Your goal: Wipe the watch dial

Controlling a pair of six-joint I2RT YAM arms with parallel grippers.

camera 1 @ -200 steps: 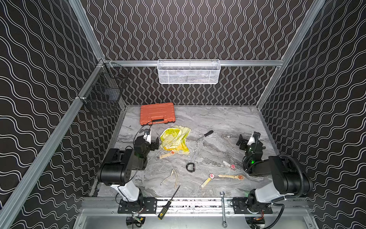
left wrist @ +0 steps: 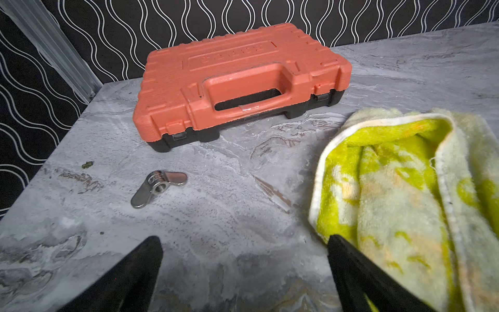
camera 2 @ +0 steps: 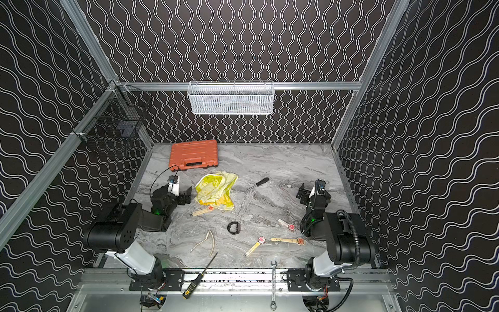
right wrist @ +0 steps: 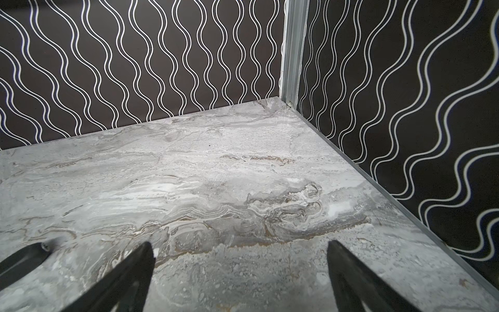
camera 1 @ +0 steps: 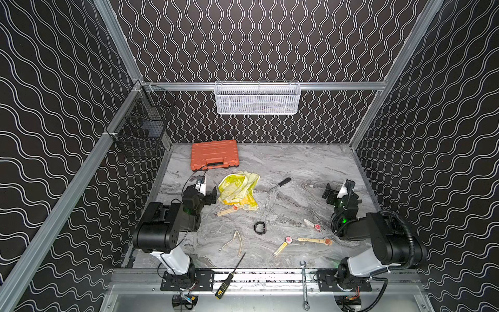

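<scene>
A black watch [camera 1: 260,233] with a looped strap lies mid-table, in front of a crumpled yellow-and-white towel [camera 1: 238,187]. In the left wrist view, the towel [left wrist: 395,208] fills the right side. My left gripper stands open just left of it, nothing between its fingers. My right gripper is open over bare marble at the table's right. The watch is out of sight in both wrist views.
An orange case [camera 1: 214,155] sits back left, with a wing nut [left wrist: 158,184] before it. A screwdriver [camera 1: 284,181], several wooden pieces with round red-marked ends [camera 1: 287,240] and a beige loop lie around. The back right is clear.
</scene>
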